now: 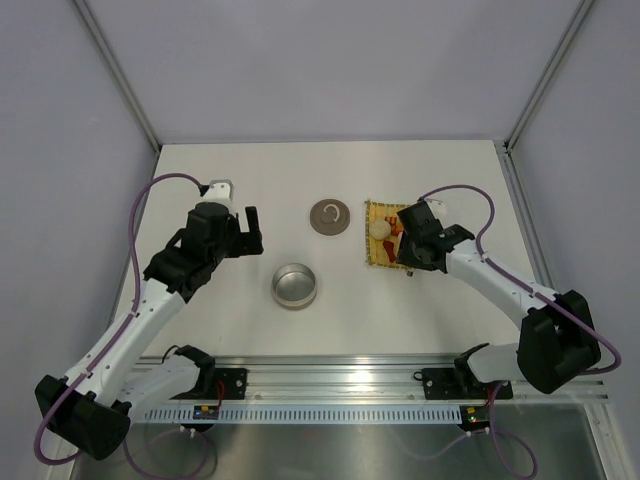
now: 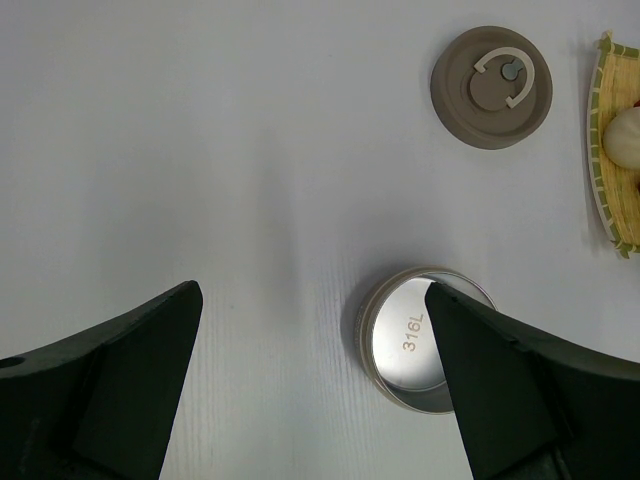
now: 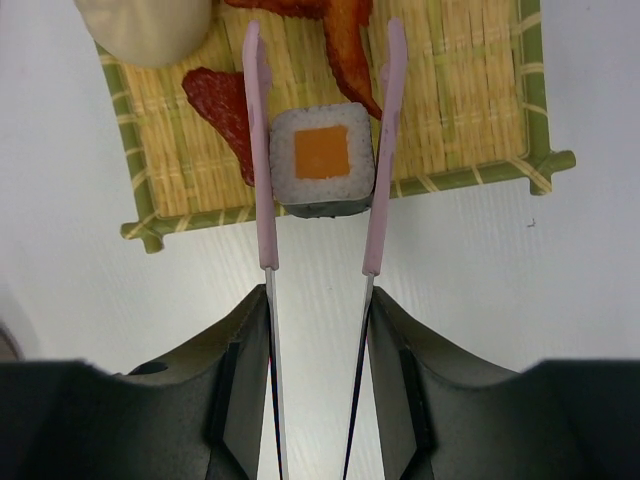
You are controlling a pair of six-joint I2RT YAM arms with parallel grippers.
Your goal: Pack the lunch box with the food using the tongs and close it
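Note:
A yellow woven tray (image 3: 450, 110) holds a white bun (image 3: 150, 20), red meat (image 3: 215, 110) and fried pieces (image 3: 350, 70), and a rice piece with an orange square (image 3: 320, 160) is over its front edge. My right gripper holds tongs with their pink tips on either side of the rice piece; whether they grip it is unclear. My left gripper stands open with nothing between its fingers. The steel lunch box (image 1: 294, 285) sits empty at the centre front, and its grey lid (image 1: 329, 217) lies behind it.
The white table (image 1: 250, 320) is clear around the box and lid. The left arm is over the table's left side, the right arm over the right side and tray.

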